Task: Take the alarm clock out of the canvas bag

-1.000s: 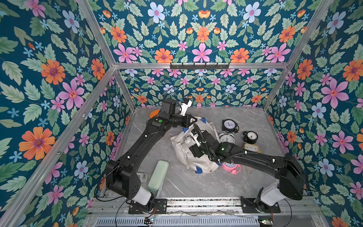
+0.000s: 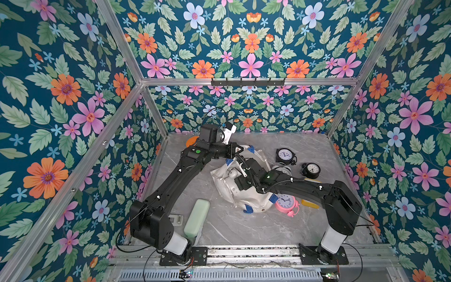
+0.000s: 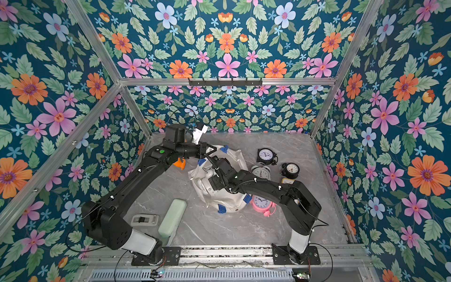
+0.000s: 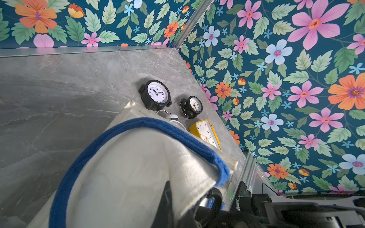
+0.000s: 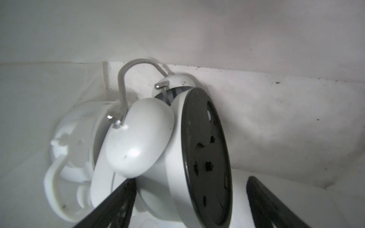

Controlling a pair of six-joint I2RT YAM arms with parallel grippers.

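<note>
The canvas bag (image 2: 225,185) with blue handles lies mid-table. My left gripper (image 2: 237,149) is shut at its upper rim, where cloth with a blue handle fills the left wrist view; whether cloth is between its fingers is hard to tell. Inside the bag, in the right wrist view, a white twin-bell alarm clock (image 5: 144,136) with a black back leans among other white pieces (image 5: 72,136). My right gripper is open over this clock, its blurred fingers on either side of it.
Outside the bag stand two black clocks (image 2: 285,155) (image 2: 311,170), a yellow clock (image 4: 205,133) and a pink clock (image 2: 286,203). A green case (image 2: 197,217) lies front left, an orange object (image 3: 179,163) behind the left arm. The back-left table is partly clear.
My right arm has shifted and turned, its elbow moving left and its wrist reorienting inside the bag. My left arm is almost unmoved.
</note>
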